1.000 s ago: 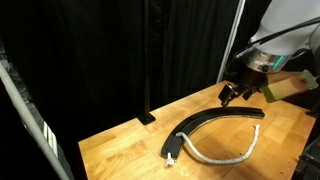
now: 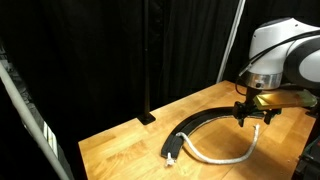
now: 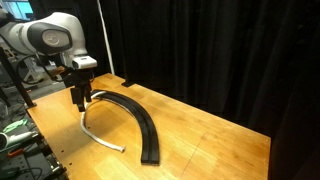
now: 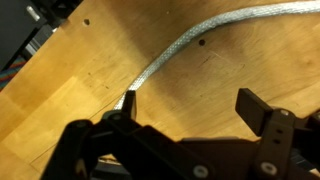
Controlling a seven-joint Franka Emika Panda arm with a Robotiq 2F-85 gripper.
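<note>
A white rope [image 2: 222, 161] lies in a loose curve on the wooden table. Part of it crosses the lower end of a black curved strip [image 3: 143, 121]. In the wrist view the rope [image 4: 185, 38] arcs in from the upper right and runs down to my left finger [image 4: 129, 103], which hides what lies behind it. My gripper is open with only bare wood showing between its fingertips. In the first exterior view the gripper [image 2: 253, 118] hangs near the rope's right end; its exact height above the table is hard to tell.
Much of the wooden table [image 3: 210, 135] is bare on the side away from the arm. A small black base [image 2: 146, 118] with an upright stands at the table's back edge. Dark curtains [image 2: 80, 60] close off the back.
In the first exterior view my gripper has moved right and down, toward the rope's right end. The rope and the black strip lie as before.
</note>
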